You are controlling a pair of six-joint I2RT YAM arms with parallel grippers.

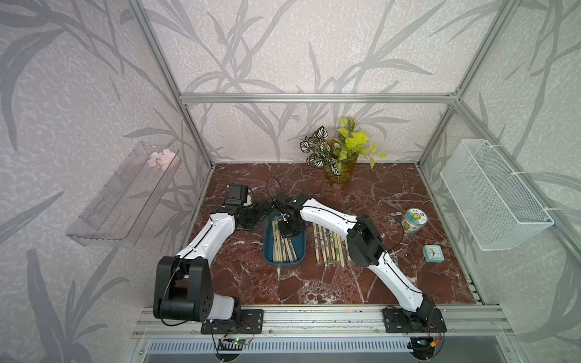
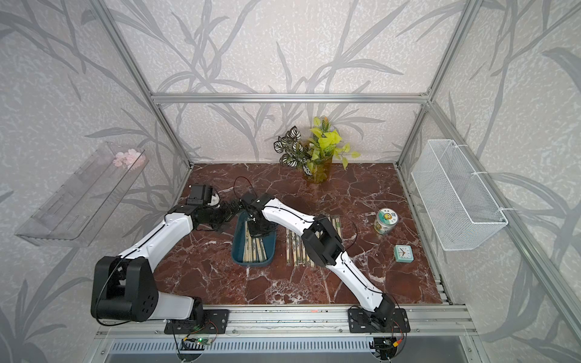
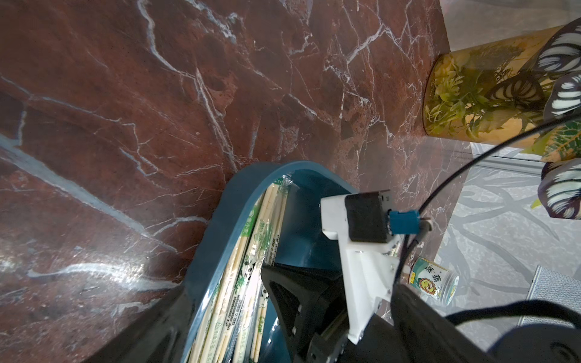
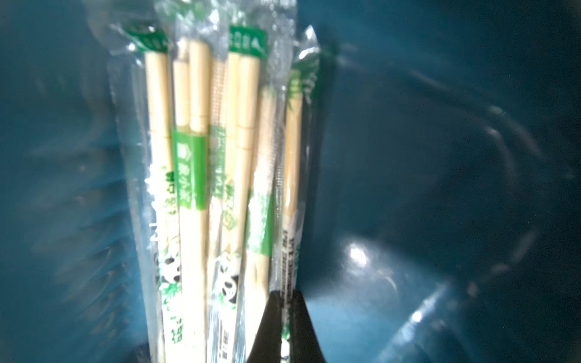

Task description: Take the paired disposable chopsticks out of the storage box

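A blue storage box [image 1: 299, 254] holds several wrapped pairs of chopsticks [image 4: 193, 169]. My right gripper is down inside it, shut on the rightmost pair, whose barcode band runs between the fingertips. My left gripper [image 1: 254, 213] hangs just left of the box's back end; its blurred fingers flank the lower part of the left wrist view, and whether it holds anything is hard to see, though nothing shows between them but the box and the other gripper behind.
More wrapped chopsticks [image 1: 323, 251] lie on the table right of the box. A potted plant [image 1: 339, 166] stands at the back, a round tin [image 1: 415, 219] and a small clock [image 1: 433, 253] at the right. The front table is clear.
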